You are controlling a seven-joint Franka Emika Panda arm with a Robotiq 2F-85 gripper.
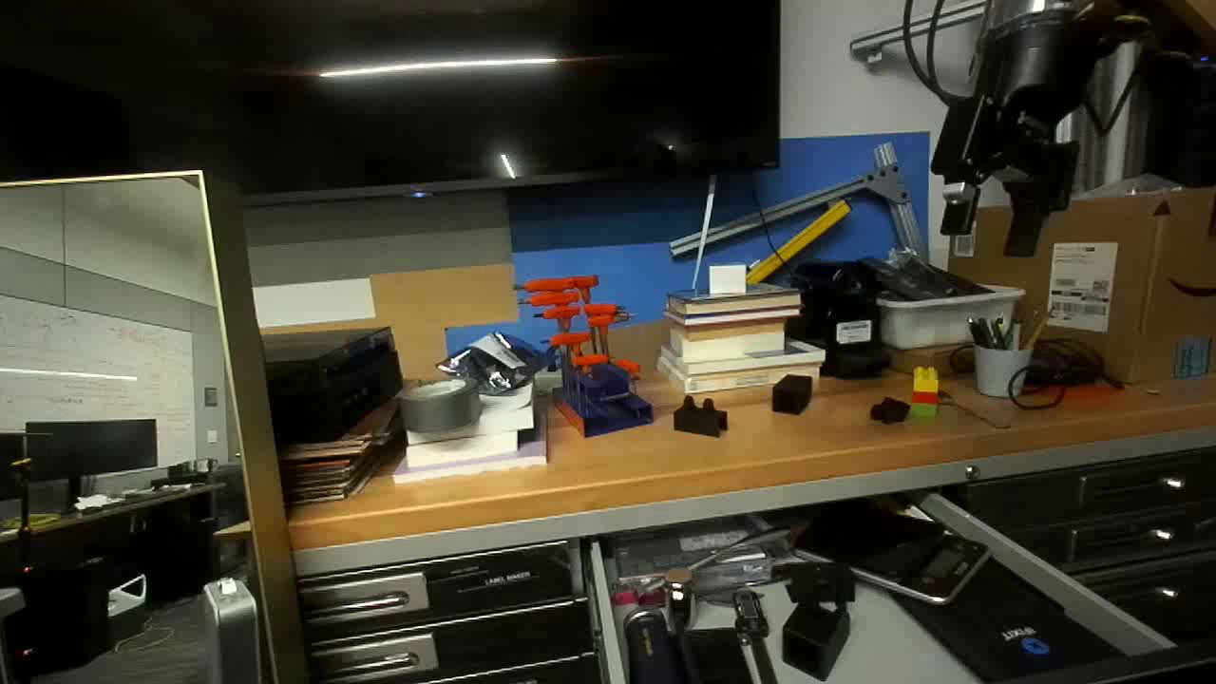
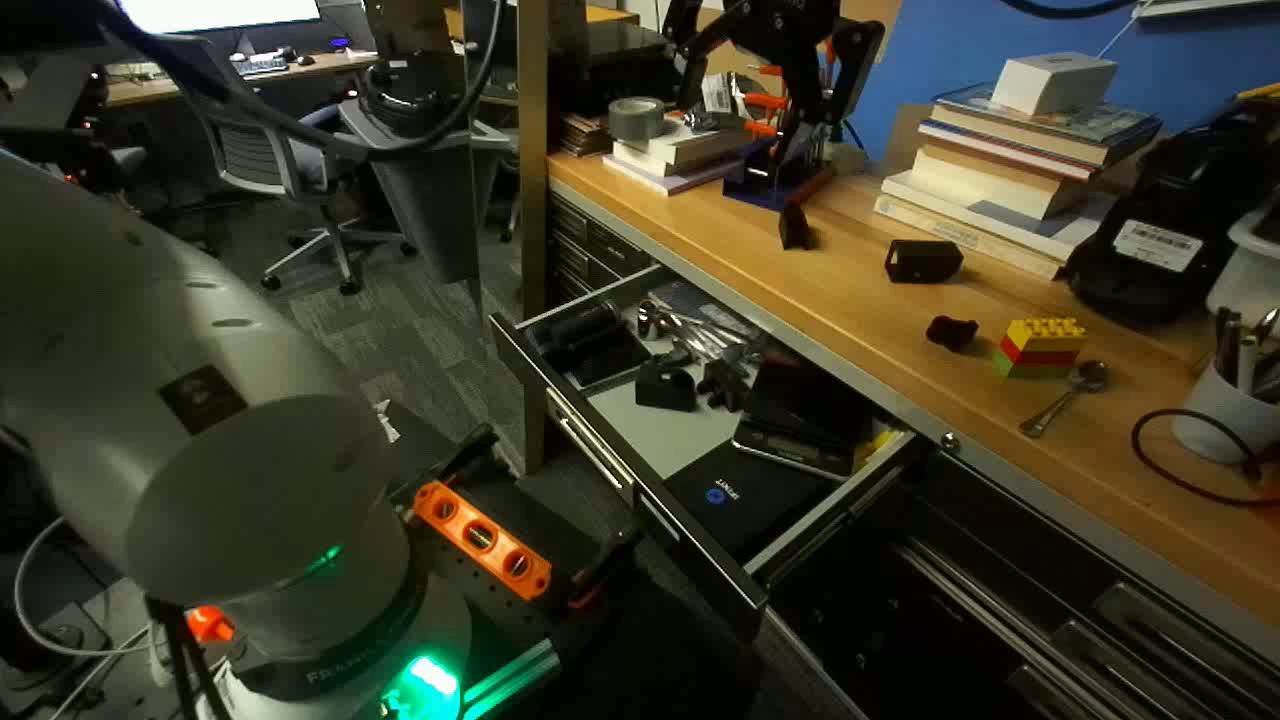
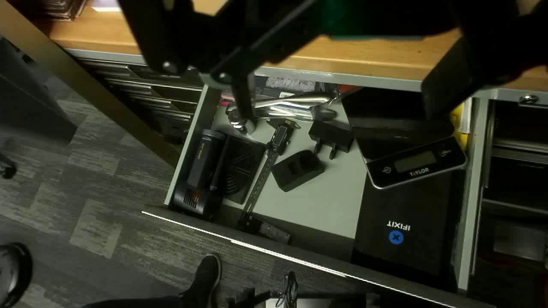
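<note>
My gripper [image 1: 989, 226] hangs high in the air, its fingers spread and nothing between them. In the wrist view both fingers [image 3: 245, 100] show dark above an open drawer [image 3: 329, 218]. Inside that drawer lie a black block with a hollow [image 3: 298, 170] and a black two-pronged piece [image 3: 330, 135], close together on the bare pale bottom. Across the worktop [image 2: 840, 312] are spread a black double-humped piece [image 1: 700, 418], a black box-like piece [image 2: 924, 260], a small black lump [image 2: 951, 332], a toy-brick stack [image 2: 1039, 348] and a spoon [image 2: 1065, 398].
Calipers [image 3: 267, 164], a kitchen scale [image 3: 416, 163] and a dark iFixit case [image 3: 406, 231] also occupy the drawer. Behind the worktop's clear front strip stand a book stack [image 1: 730, 342], a hex-key stand [image 1: 598, 405] and a pen cup [image 1: 1001, 370].
</note>
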